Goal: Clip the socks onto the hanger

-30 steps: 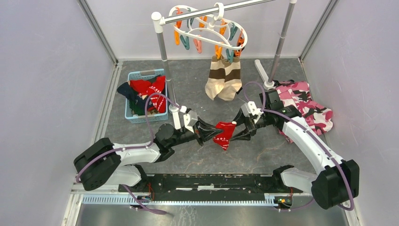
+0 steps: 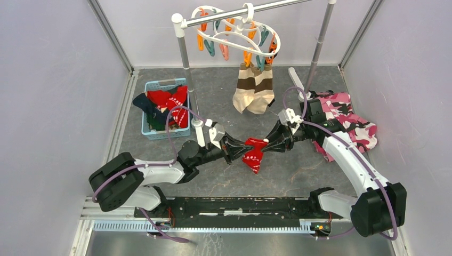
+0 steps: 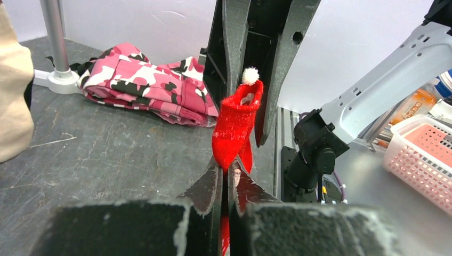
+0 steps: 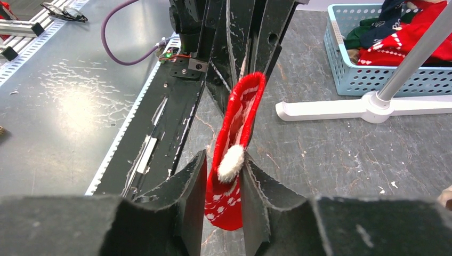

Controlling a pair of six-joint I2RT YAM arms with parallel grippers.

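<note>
A red sock (image 2: 252, 160) with white snowflakes and a white pompom hangs between my two arms. My left gripper is shut on it below its opening, and its toe dangles beneath. From the other side, my right gripper stands part open around the sock's upper edge; the pompom (image 4: 231, 163) lies between its fingers, close to the right-hand one. Farther back, the white oval hanger (image 2: 237, 49) hangs from a metal rail, with orange, teal and pink clips (image 2: 224, 51). A pair of beige-and-brown striped socks (image 2: 255, 88) hangs from it.
A light blue basket (image 2: 165, 134) at the left holds red, navy and green socks. Pink camouflage cloth (image 2: 349, 117) lies at the right, behind my right arm. Rack posts (image 2: 317, 48) stand on both sides. Grey floor (image 2: 224, 186) is clear beneath the sock.
My right gripper has moved slightly back, up and to the right, its fingers drawing closer together around the sock's edge. The left gripper stays nearly still. The striped socks sway slightly.
</note>
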